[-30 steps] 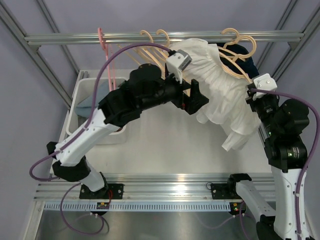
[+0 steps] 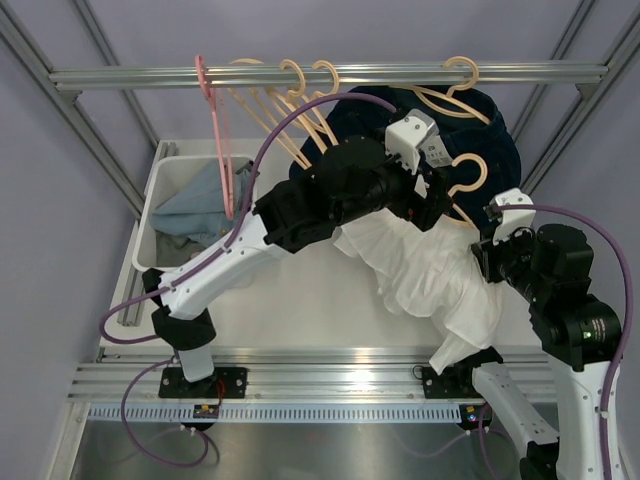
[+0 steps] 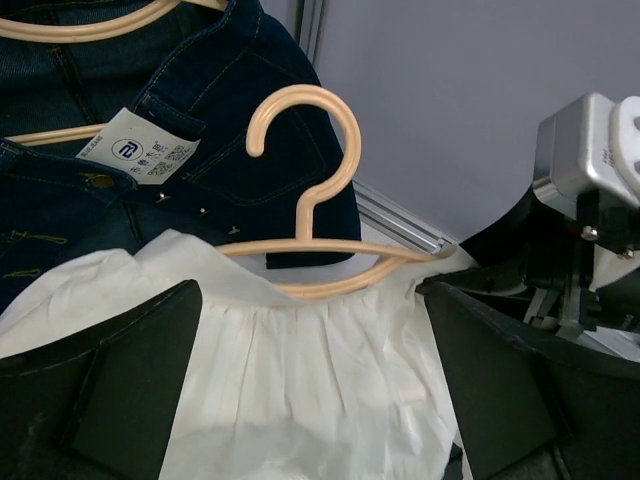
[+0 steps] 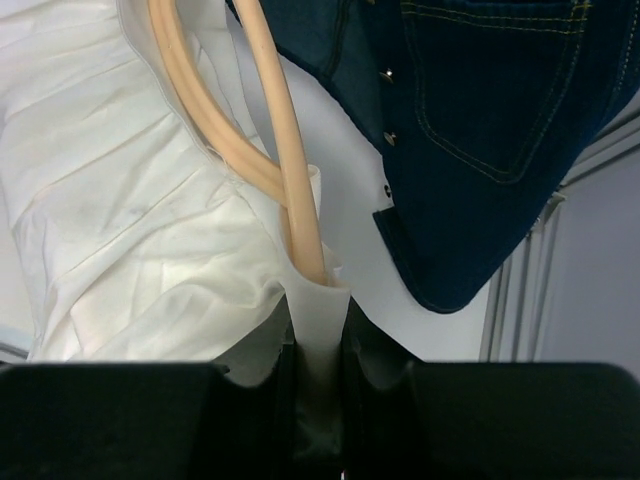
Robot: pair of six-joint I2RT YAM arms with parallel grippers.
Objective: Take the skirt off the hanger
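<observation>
The white skirt (image 2: 420,280) hangs on a beige hanger (image 3: 305,245), lifted off the rail and held low in front of the dark denim garment (image 2: 350,120). My right gripper (image 2: 490,255) is shut on the skirt's waistband at the hanger's end, seen bunched between the fingers in the right wrist view. My left gripper (image 2: 425,200) is open above the skirt; in the left wrist view its fingers (image 3: 100,390) frame the pleated waist below the hanger hook.
A steel rail (image 2: 390,75) carries several beige hangers and a pink one (image 2: 215,140). A white bin (image 2: 160,225) with grey cloth stands at the left. The white board below the skirt is mostly clear.
The right gripper has moved down and toward the front with the skirt and hanger, uncovering the denim. The left arm has moved right, over the skirt.
</observation>
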